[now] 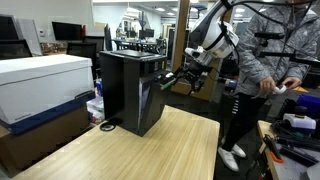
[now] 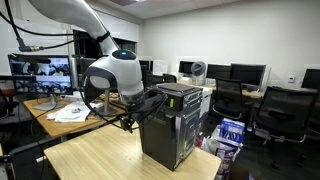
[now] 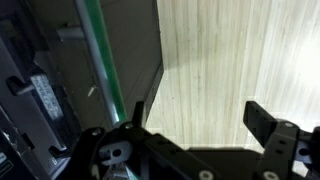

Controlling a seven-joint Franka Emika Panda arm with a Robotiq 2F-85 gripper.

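My gripper is open over the wooden table (image 3: 215, 65), with only bare tabletop visible between its fingers. To its left in the wrist view runs the dark cabinet (image 3: 145, 45), with a greenish edge strip (image 3: 98, 40) and metal fittings beside it. The left finger is close to that strip; whether they touch I cannot tell. In exterior view 1 the tall dark cabinet (image 1: 118, 85) stands upright on the table, and the white arm (image 1: 212, 42) reaches to its right-hand side. Exterior view 2 shows the same cabinet (image 2: 163, 138) beside the arm (image 2: 118, 72).
A white storage box stands stacked on a brown one at the left of the table. A small black round object (image 1: 107, 127) lies near the cabinet's base. The tabletop (image 1: 150, 155) in front is clear. A person in grey (image 1: 262, 65) stands close on the right.
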